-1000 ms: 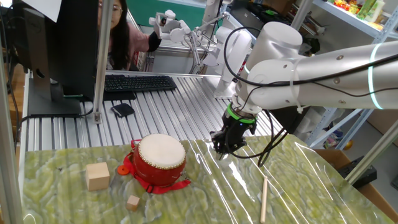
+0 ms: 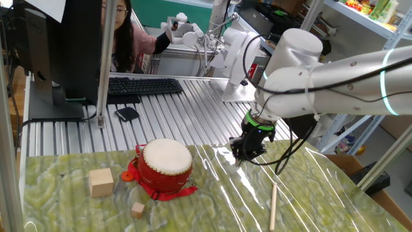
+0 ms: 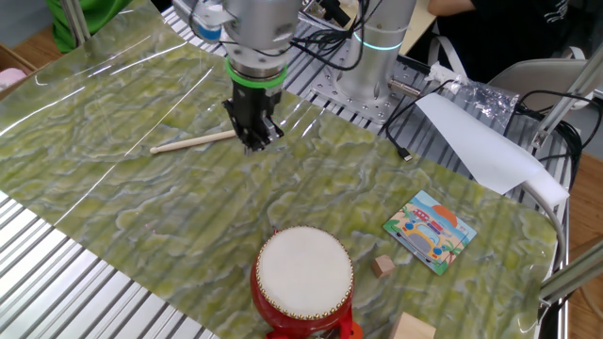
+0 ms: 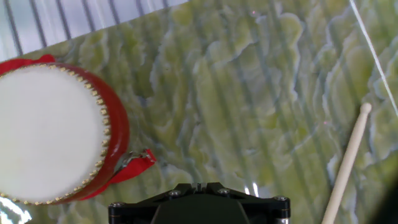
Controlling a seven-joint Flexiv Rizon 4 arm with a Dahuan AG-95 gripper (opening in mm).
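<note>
My gripper (image 2: 241, 161) hangs above the green marbled tabletop, between a red drum (image 2: 168, 169) and a wooden drumstick (image 2: 273, 207). In the wrist view the two fingertips of the gripper meet at the bottom middle; it looks shut, with nothing showing between them. The drum (image 4: 50, 134), with its pale skin, studded rim and red ribbon, fills the left of that view. At the right lies the drumstick (image 4: 348, 163), apart from the gripper, its lower end cut off by the frame. Exterior view 2 has the gripper (image 3: 256, 147) partly over the drumstick (image 3: 188, 144).
A larger wooden block (image 2: 101, 183) and a small wooden cube (image 2: 137, 210) lie near the drum. A colourful picture card (image 3: 431, 232) is flat on the table. Behind are a keyboard (image 2: 145, 86), a mouse (image 2: 127, 113) and a seated person. The tabletop around the drumstick is clear.
Over the last second my gripper has shifted right in exterior view 1, away from the drum and towards the drumstick's side. The drum, blocks and drumstick have stayed put.
</note>
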